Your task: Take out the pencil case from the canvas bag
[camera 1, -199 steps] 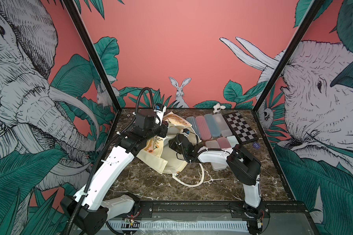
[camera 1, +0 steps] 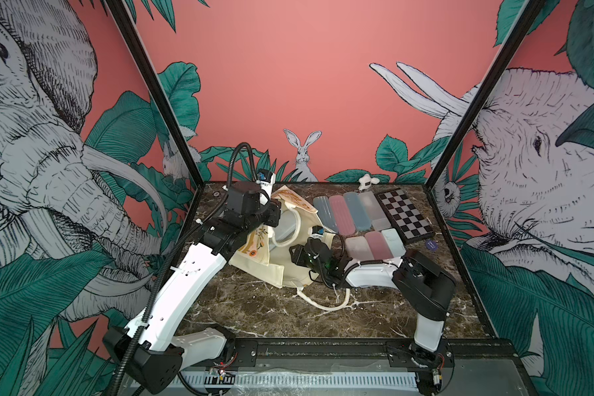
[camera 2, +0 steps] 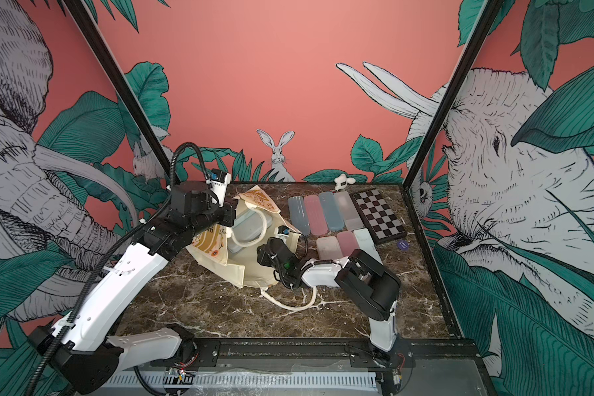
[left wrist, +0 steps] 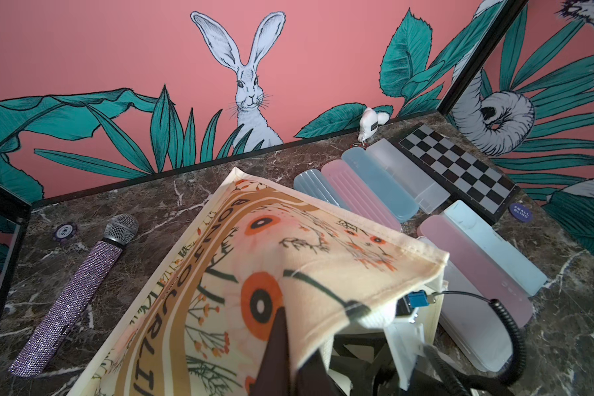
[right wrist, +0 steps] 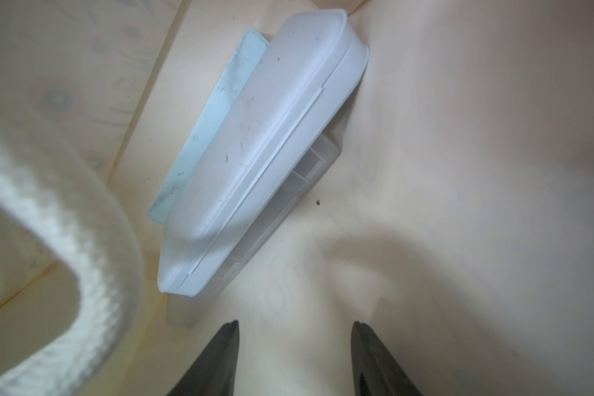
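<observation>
The cream canvas bag (camera 1: 264, 272) lies with its mouth spread, and its printed side (left wrist: 198, 310) fills much of the left wrist view. My left gripper is shut on the bag's fabric near the rim. Inside the bag, a white pencil case (right wrist: 257, 151) shows in the right wrist view, slanting over a greyish case (right wrist: 270, 211); a pale blue one (right wrist: 208, 125) peeks out behind it. My right gripper stands apart from these at the bag's mouth, its fingers (right wrist: 211, 363) parted around nothing.
One bag handle (right wrist: 105, 270) loops close to the right camera; another (camera 1: 326, 308) lies on the marble table. Several pencil cases (camera 1: 356, 211) and a chessboard (camera 1: 406, 214) sit to the right. A glittery microphone (left wrist: 79, 297) rests left of the bag.
My right gripper has shifted slightly right and toward the front, and the white case inside the bag is more exposed from above. The upper handle now stands in an arch. My left arm barely moved.
</observation>
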